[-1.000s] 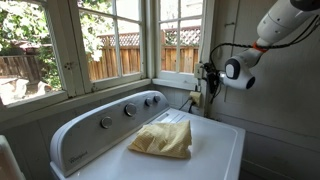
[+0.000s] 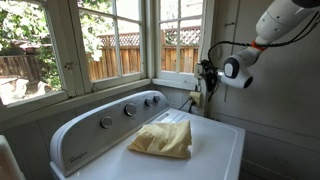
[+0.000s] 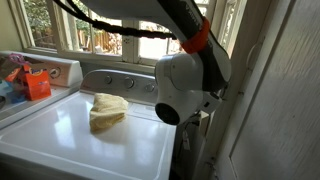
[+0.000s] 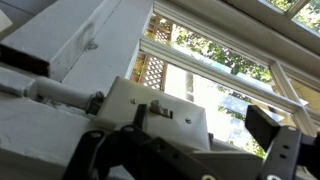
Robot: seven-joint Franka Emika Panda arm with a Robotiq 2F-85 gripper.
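A pale switch plate point(image 4: 190, 128) with small toggles is mounted on the wall in the wrist view. My gripper is open in front of it, one dark finger point(image 4: 262, 128) to the right and the other low at the left. Whether any part touches the plate or a toggle, I cannot tell. In exterior view 1 the dark gripper point(image 2: 208, 80) is beside the window frame, above the far corner of the washer. The arm's white wrist mostly covers it in exterior view 2.
A crumpled pale yellow cloth point(image 2: 162, 139) lies on the white washer top point(image 2: 215, 140). Exterior view 2 has an orange container point(image 3: 38, 84) at the left. Windows, a wall and a hanging cable surround the arm closely.
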